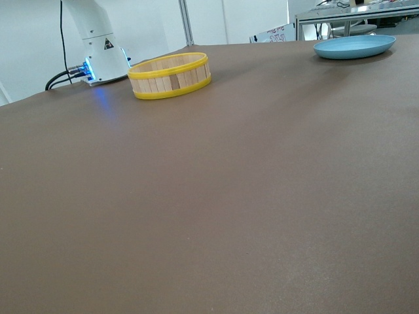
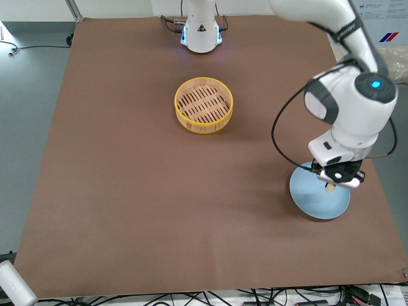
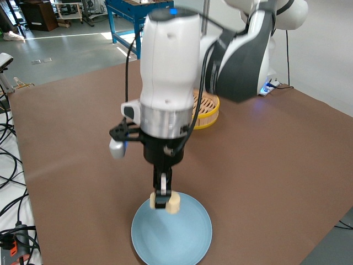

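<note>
The gripper point(image 3: 163, 200) hangs pointing down over a light blue plate point(image 3: 171, 232) point(image 2: 319, 201), with a pale wooden cylinder point(image 3: 172, 203) point(image 2: 330, 189) at its fingertips. Whether the fingers are closed on the cylinder is hard to tell, though it appears held above the plate. In the top view the plate point(image 1: 354, 48) lies flat on the table and the gripper is out of view. A round wooden basket with yellow rims point(image 2: 203, 115) point(image 1: 169, 82) sits near the middle back of the table, apart from the plate.
The brown table point(image 2: 159, 204) is largely clear to the left and front. The arm's base point(image 2: 201, 35) stands at the back edge with cables. More cables point(image 2: 191, 299) run beyond the front edge. The arm partly hides the basket in the right view.
</note>
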